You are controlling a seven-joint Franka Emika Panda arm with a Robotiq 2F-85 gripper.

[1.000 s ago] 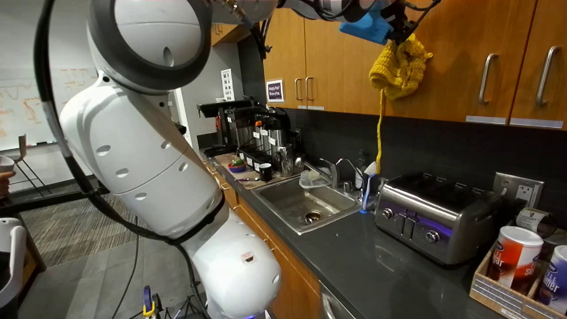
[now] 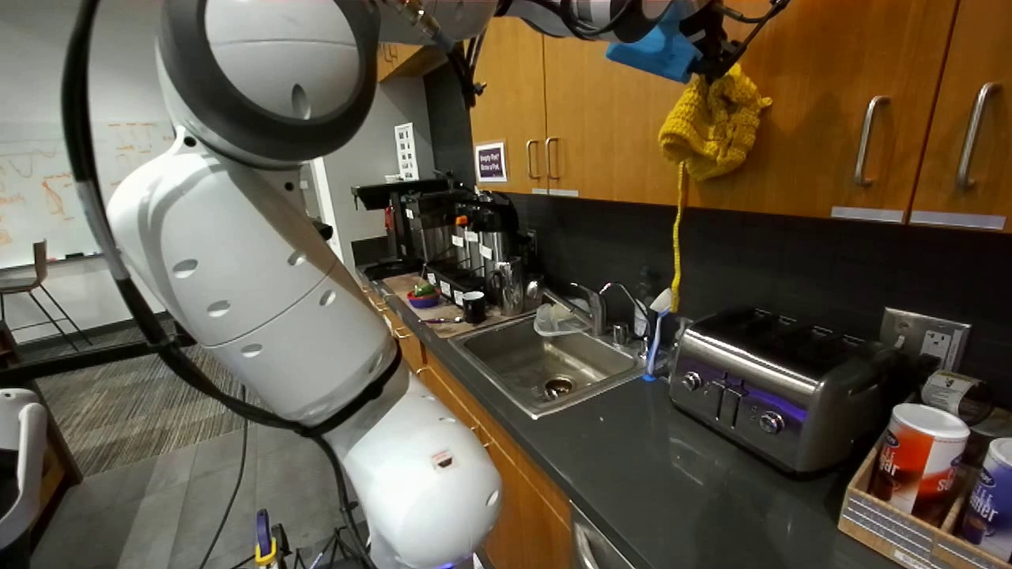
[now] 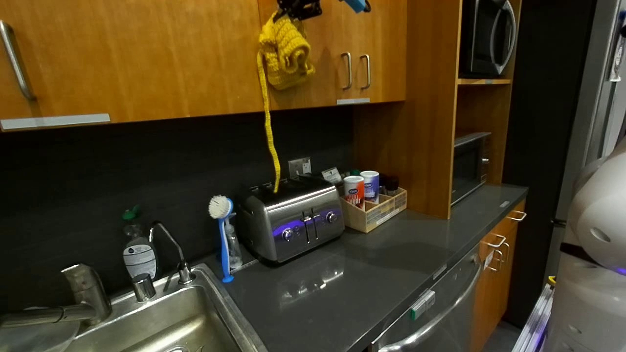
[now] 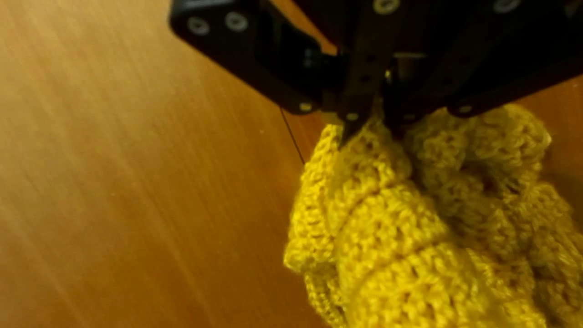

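Note:
A yellow knitted piece (image 2: 713, 128), bunched up and with one long cord trailing down, hangs in front of the wooden upper cabinets. My gripper is shut on its upper edge, and the cloth spreads out below the fingertips in the wrist view. In exterior view 2 the knitted piece (image 3: 285, 55) hangs high above the counter, the end of its cord close to the top of the toaster (image 3: 293, 220); whether it touches cannot be told. Only the lower part of the gripper (image 3: 288, 16) shows there, at the top edge.
The sink (image 2: 555, 360) lies left of the toaster, with a blue-handled brush (image 3: 224, 240) standing between them. A wooden box (image 3: 375, 212) with canisters stands right of the toaster. The counter (image 3: 352, 275) in front is clear. Cabinet handles (image 2: 870, 141) jut out nearby.
The arm, gripper and yellow knitted piece look unmoved. At the far left of exterior view 1, a hand with a bowl has gone out of view.

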